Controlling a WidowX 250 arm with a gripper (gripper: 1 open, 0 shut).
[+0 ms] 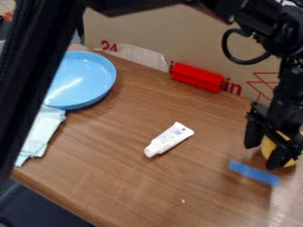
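Observation:
At the right edge the black gripper [268,138] is lowered over a yellow round object [285,156], its fingers around it and hiding much of it; whether they grip it cannot be told. Just left of and below it is a strip of blue tape [253,174] on the wooden table [142,186].
A white tube [168,139] lies mid-table, a blue plate [78,78] at the left with a pale cloth [42,129] below it. A red box [197,77] stands against the cardboard [178,35] at the back. A black shape covers the upper left.

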